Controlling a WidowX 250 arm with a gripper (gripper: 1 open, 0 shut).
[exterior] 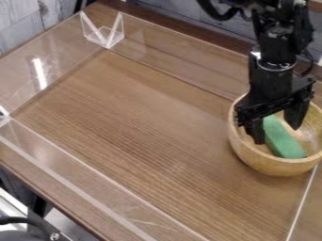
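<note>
My black gripper (pixel 274 120) hangs at the right of the camera view, open, its fingers down inside a tan bowl (pixel 272 165). A green object (pixel 283 141) lies in the bowl, just by the fingertips, partly hidden by the gripper. Whether the fingers touch it I cannot tell.
The wooden table (pixel 126 132) is clear across its middle and left. A clear plastic piece (pixel 104 26) stands at the back left. Dark cables show at the lower left edge, beyond the table.
</note>
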